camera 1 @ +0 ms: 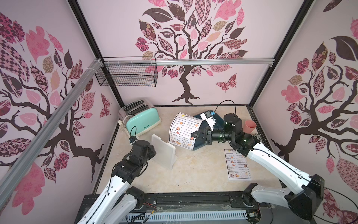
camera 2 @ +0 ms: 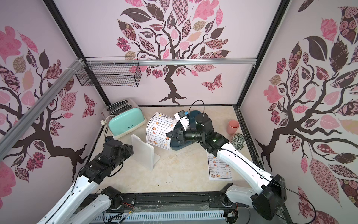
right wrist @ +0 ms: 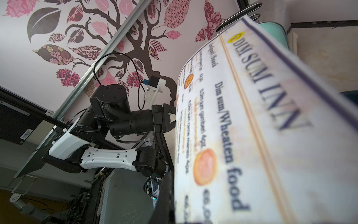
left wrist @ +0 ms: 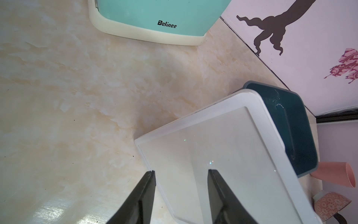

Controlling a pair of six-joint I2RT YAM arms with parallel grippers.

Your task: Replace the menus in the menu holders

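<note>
My right gripper (camera 1: 195,136) is shut on a bent paper menu (camera 1: 180,128) headed DIM SUM INN, holding it raised above the table; in the right wrist view the sheet (right wrist: 264,123) fills the right side. A white menu holder (camera 1: 163,151) stands upright left of it, with no menu showing on the visible face (left wrist: 231,156). My left gripper is open, nothing between its fingers, over that holder. A second menu (camera 1: 237,164) lies flat at the front right of the table.
A mint toaster (camera 1: 141,121) is at the back left. A dark blue bin (left wrist: 287,123) sits behind the held menu, with a pink cup (camera 2: 233,126) and patterned dishes (camera 2: 238,141) at the right. The front middle table is clear.
</note>
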